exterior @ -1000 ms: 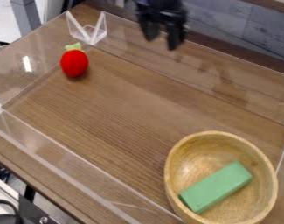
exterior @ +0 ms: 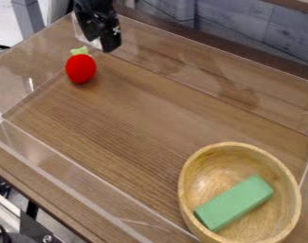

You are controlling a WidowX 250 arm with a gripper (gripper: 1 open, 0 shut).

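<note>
My gripper (exterior: 100, 32) is dark and hangs at the top left of the camera view, open, over a pale, crumpled, translucent object that it partly hides. A red round object (exterior: 81, 68) with a light green top lies on the wooden table just below it. In the lower right a tan bowl (exterior: 207, 166) holds a green rectangular block (exterior: 233, 203).
The middle and right of the table (exterior: 156, 114) are otherwise bare wood. A raised clear plastic edge runs along the back. The table's left edge drops off at the lower left, with dark items beyond it.
My gripper has moved from the top middle leftward and come down closer to the red object and the pale object. The bowl and block have not moved.
</note>
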